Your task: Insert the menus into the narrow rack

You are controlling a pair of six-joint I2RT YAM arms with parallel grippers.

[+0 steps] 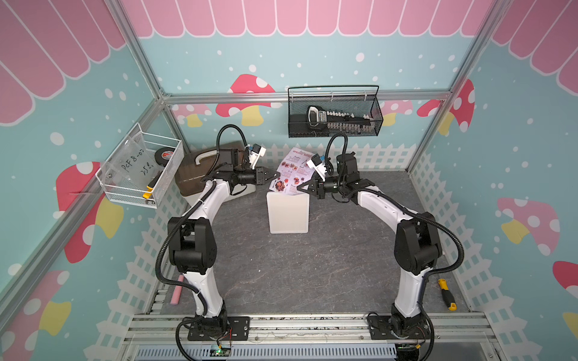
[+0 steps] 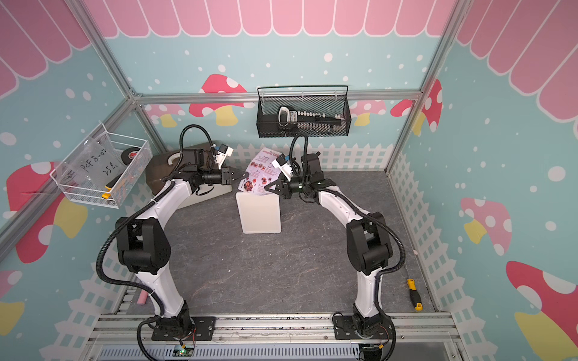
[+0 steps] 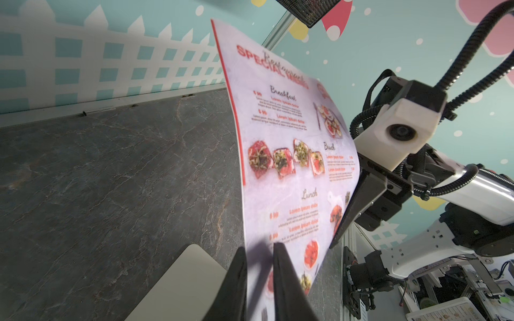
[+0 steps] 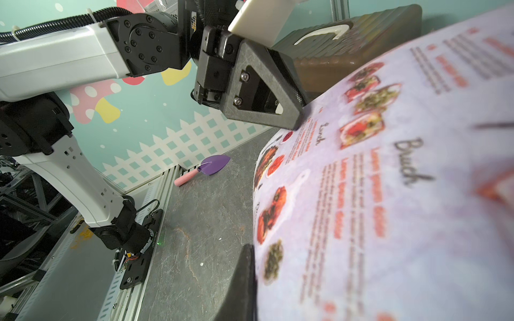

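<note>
A printed menu sheet (image 1: pixel 293 170) bends upright behind the top edge of the white rack (image 1: pixel 288 214), its top leaning back. On the menu's right edge, low down, my right gripper (image 1: pixel 301 187) is shut; in the right wrist view the sheet (image 4: pixel 342 224) hides one finger. My left gripper (image 1: pixel 276 175) is at the left edge. In the left wrist view its fingers (image 3: pixel 286 283) stand a little apart, with the edge of the menu (image 3: pixel 294 139) between them. The menu's lower end and the rack's slot are hidden from the top views.
A brown case (image 1: pixel 201 171) stands behind the left arm. On the back wall hangs a black mesh basket (image 1: pixel 334 120), and a white wire basket (image 1: pixel 139 171) is at the left. A screwdriver (image 1: pixel 446 294) lies front right. The table's front middle is clear.
</note>
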